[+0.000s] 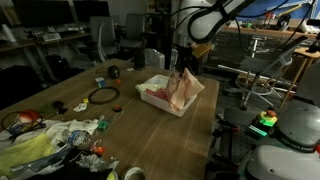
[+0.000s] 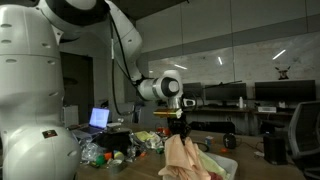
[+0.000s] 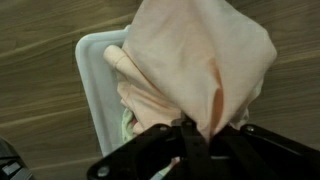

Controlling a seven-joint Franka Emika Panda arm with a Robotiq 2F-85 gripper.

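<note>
A pale pink cloth hangs from my gripper, its lower part over the near right side of the white bin. Seen from the wrist, the cloth bunches up between the dark fingers and fans out above them, hiding much of the bin. In exterior view 2 the same cloth drapes below the gripper, in front of the bin. Some pale green cloth shows inside the bin in the wrist view.
Left on the table lie a black cable coil and a heap of clothes and small items. A roll of tape lies at the front edge. The wooden table before the bin is clear.
</note>
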